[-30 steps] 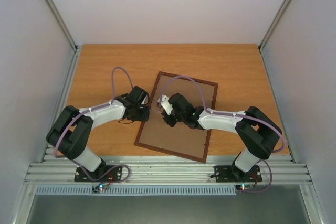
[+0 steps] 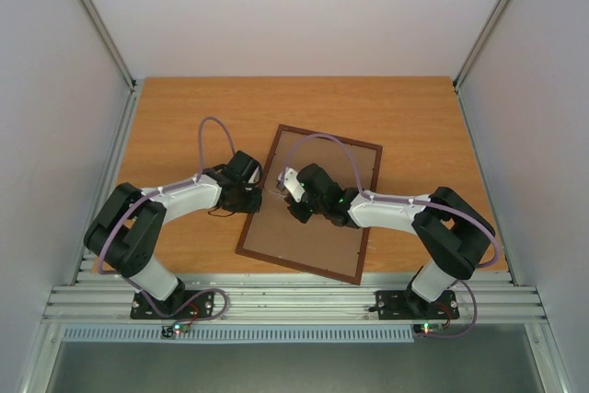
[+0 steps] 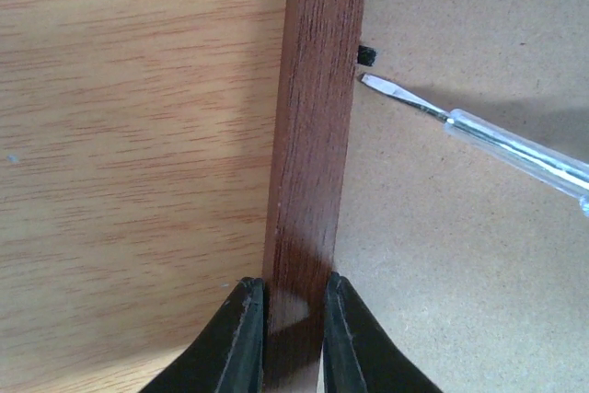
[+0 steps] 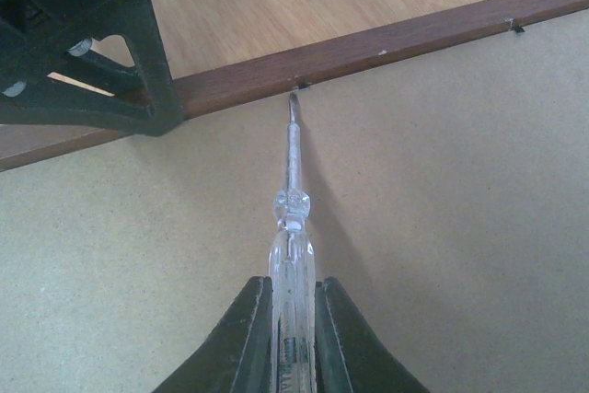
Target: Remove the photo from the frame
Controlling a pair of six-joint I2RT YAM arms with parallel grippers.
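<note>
The picture frame point(image 2: 301, 268) lies back side up on the table, a brown wooden border around a tan backing board point(image 2: 313, 236). My left gripper is shut on the frame's left border point(image 3: 313, 117), one finger on each side of it. A clear-handled screwdriver point(image 4: 293, 273) sits between the fingers of my right gripper, which is shut on its handle. In the left wrist view the screwdriver point(image 3: 515, 149) points at the border, its flat tip beside a small black tab point(image 3: 366, 55) at the board's edge.
Another dark tab point(image 4: 517, 28) shows farther along the same border. Bare wooden table point(image 2: 184, 126) surrounds the frame, with free room at the back and right. Both arms reach in low over the frame, their grippers close together.
Hardly anything differs: the left arm has shifted very slightly right over the last second, and the right arm with the screwdriver looks nearly still.
</note>
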